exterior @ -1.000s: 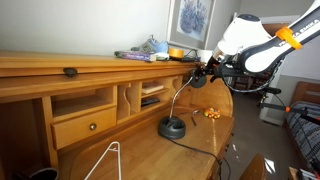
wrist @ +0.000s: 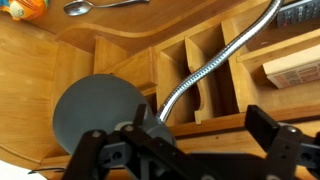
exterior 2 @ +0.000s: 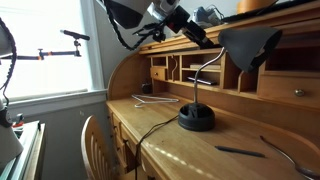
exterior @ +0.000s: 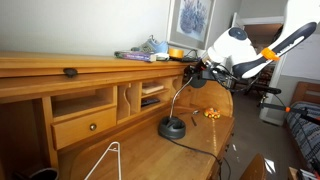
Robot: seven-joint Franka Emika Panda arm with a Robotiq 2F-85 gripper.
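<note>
A black desk lamp stands on the wooden desk, its round base flat on the desktop. From the base a silver gooseneck rises and bends over to a dark shade. In the wrist view the shade fills the lower left. My gripper is open above the desk, close to the upper gooseneck and shade. The neck passes across the wrist view beyond the fingers and reaches behind the left one. Whether a finger touches the lamp, I cannot tell.
Cubbyholes and a small drawer line the desk's back, beneath a shelf carrying several items. A white hanger lies on the desktop. A spoon and an orange object lie at one end. The lamp's cord trails forward.
My arm has shifted slightly left in exterior view 1, with the gripper moving toward the lamp's upper neck. The lamp looks unmoved.
</note>
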